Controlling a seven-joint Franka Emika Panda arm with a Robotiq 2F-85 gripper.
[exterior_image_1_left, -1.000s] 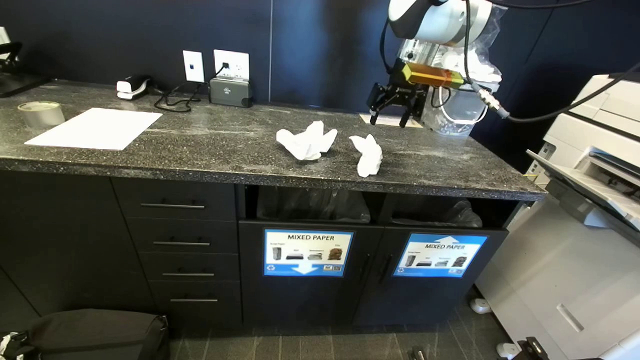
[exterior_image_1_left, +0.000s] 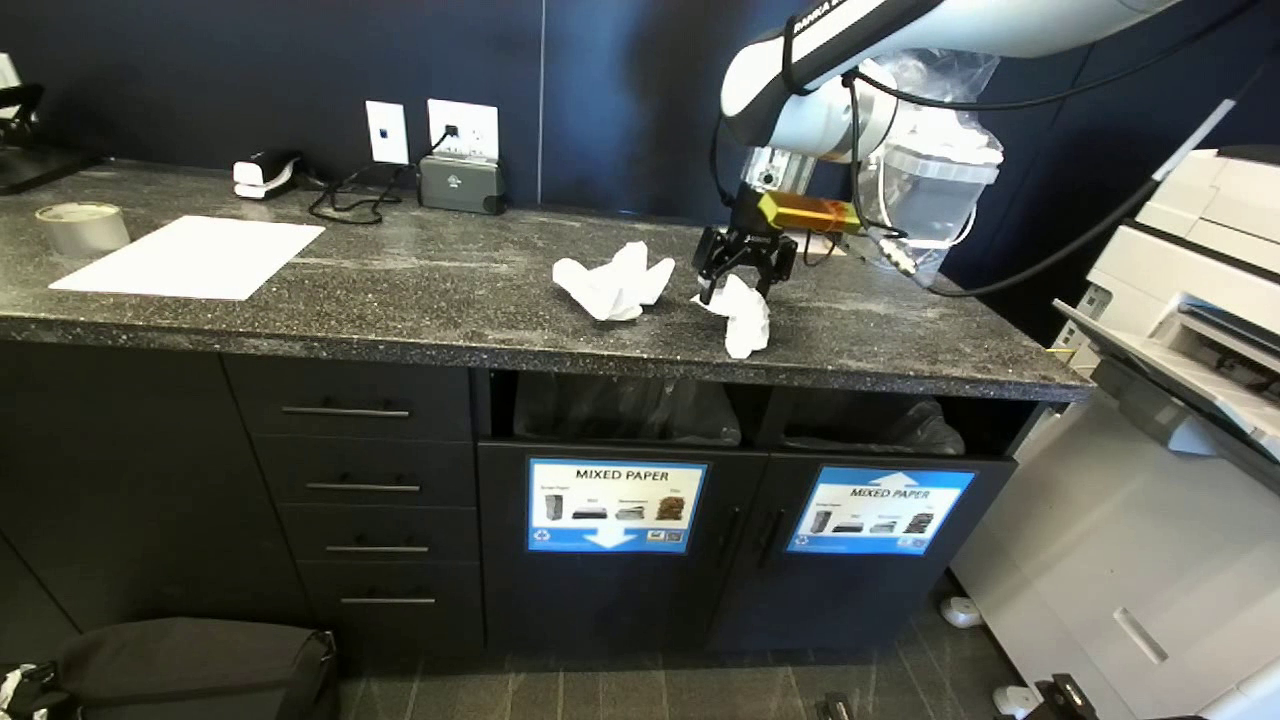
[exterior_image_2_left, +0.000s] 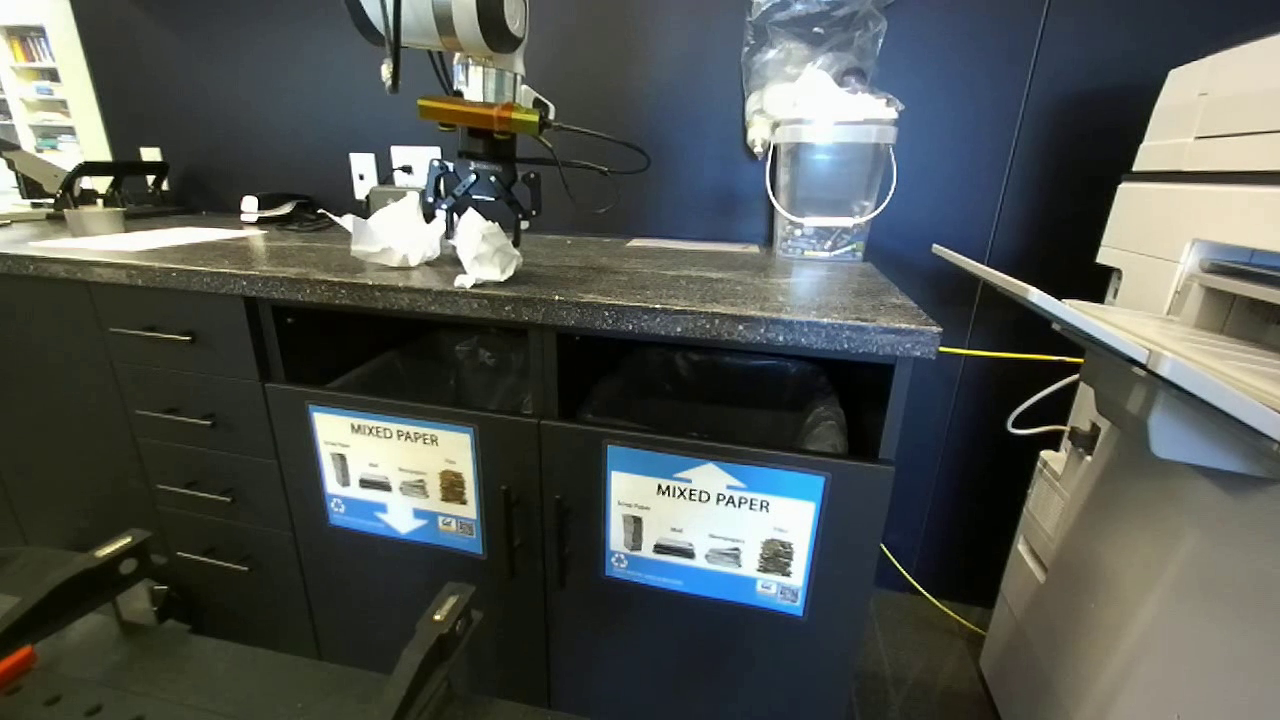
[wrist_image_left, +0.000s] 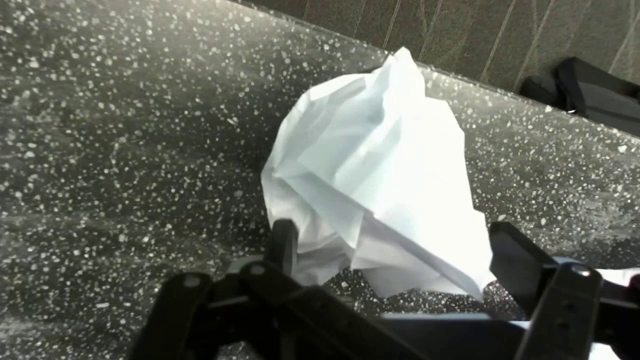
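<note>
Two crumpled white papers lie on the dark speckled counter (exterior_image_1_left: 444, 282). My gripper (exterior_image_1_left: 737, 286) is down at the right-hand crumpled paper (exterior_image_1_left: 746, 322), near the counter's front edge. Its fingers are open. In the wrist view this paper (wrist_image_left: 384, 174) fills the middle, its near part reaching between the spread fingers; whether they touch it, I cannot tell. The left-hand crumpled paper (exterior_image_1_left: 615, 283) rests a short way to the left, apart from the gripper. Exterior view 2 shows the gripper (exterior_image_2_left: 482, 228) just behind the right-hand paper (exterior_image_2_left: 485, 250).
Below the counter are two bin openings (exterior_image_2_left: 708, 396) above doors with mixed-paper signs (exterior_image_2_left: 714, 528). A clear bucket (exterior_image_2_left: 834, 192) stands at the back right. A flat white sheet (exterior_image_1_left: 192, 258) and a tape roll (exterior_image_1_left: 82, 228) lie far left.
My gripper has come down and left, from above the back of the counter to the right-hand crumpled paper. That paper has shifted slightly; the left-hand one looks unmoved.
</note>
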